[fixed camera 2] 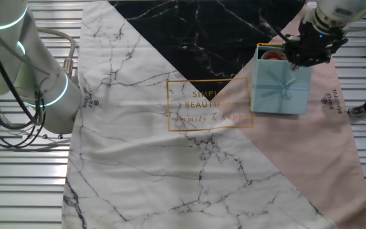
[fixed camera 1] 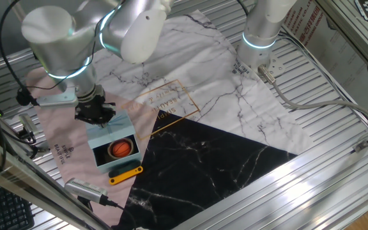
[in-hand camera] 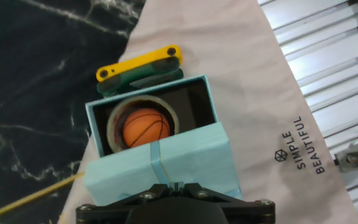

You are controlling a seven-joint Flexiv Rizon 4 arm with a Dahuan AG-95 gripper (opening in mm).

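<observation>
A light blue gift box (fixed camera 1: 117, 158) stands on the pink part of the cloth. Its lid (fixed camera 2: 279, 95), tied with a ribbon bow, covers only part of it. Through the uncovered part show an orange basketball-patterned ball (in-hand camera: 146, 127) and a beige ring (in-hand camera: 118, 127) around it. My gripper is over the lid, near the ribbon, with its fingertips close together. Seen from outside, the gripper (fixed camera 1: 104, 121) hangs at the lid's far side. Whether it touches the lid or ribbon cannot be told; nothing clearly shows between the fingers.
A yellow-and-green folding tool (in-hand camera: 139, 67) lies against the box's open end. A silver device (fixed camera 1: 85, 190) with a cable is mounted above the pink cloth, not lying on it. The black marble area (fixed camera 1: 197, 156) and white marble area (fixed camera 2: 151, 172) are clear. My arm's base (fixed camera 1: 254, 54) stands across the table.
</observation>
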